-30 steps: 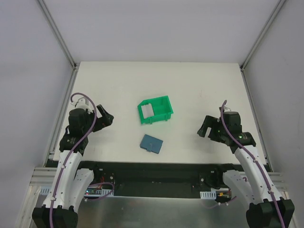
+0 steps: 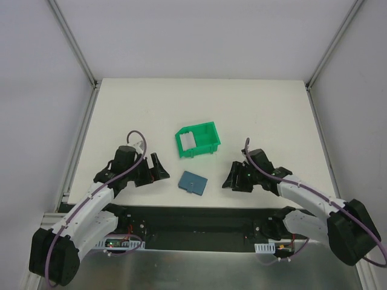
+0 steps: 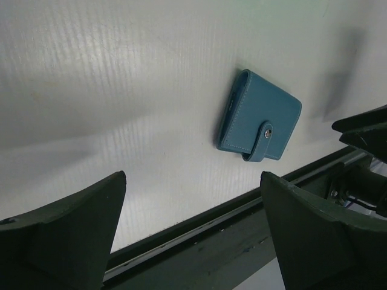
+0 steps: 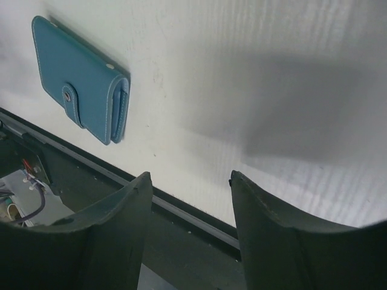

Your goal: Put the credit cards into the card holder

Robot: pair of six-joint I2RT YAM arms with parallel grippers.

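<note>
A closed blue card holder (image 2: 193, 183) with a snap strap lies flat near the table's front edge. Its stitched cover (image 3: 266, 112) shows in the left wrist view, and the folded spine side faces me in the right wrist view, where the card holder (image 4: 78, 75) sits upper left. My left gripper (image 2: 161, 171) is open to the holder's left, apart from it. To its right stands my right gripper (image 2: 227, 185), open more narrowly, with nothing between its fingers. White cards (image 2: 188, 141) appear to lie in the green basket (image 2: 208, 138) behind the holder.
The green basket stands mid-table, behind the card holder. A dark rail (image 2: 199, 220) runs along the front edge, close to the holder. The rest of the white table (image 2: 260, 109) is bare.
Both grippers have moved inward and toward the front, from the table's sides to either side of the card holder. The right gripper's fingers have come closer together. Holder and basket have stayed put.
</note>
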